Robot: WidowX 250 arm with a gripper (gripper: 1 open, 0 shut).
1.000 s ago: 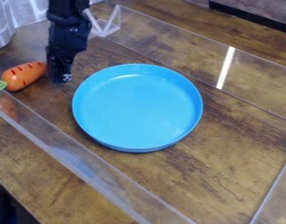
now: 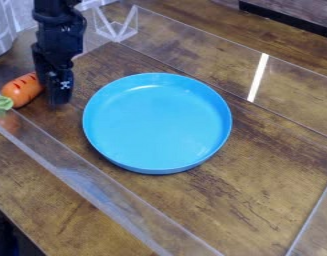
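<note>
An orange toy carrot (image 2: 26,88) with a green top lies on the wooden table at the left, behind a clear panel at its lower end. My dark gripper (image 2: 52,83) is lowered right beside the carrot, on its right side, with its fingers open; whether a finger touches the carrot is hard to tell. A round blue plate (image 2: 156,122) lies to the right of the gripper, empty.
Clear panels border the work area along the lower left and the right. The bare wooden table (image 2: 226,200) is free around the plate. A pale round object (image 2: 3,22) stands at the top left corner.
My gripper has moved slightly down and left toward the carrot. The carrot and plate look about the same.
</note>
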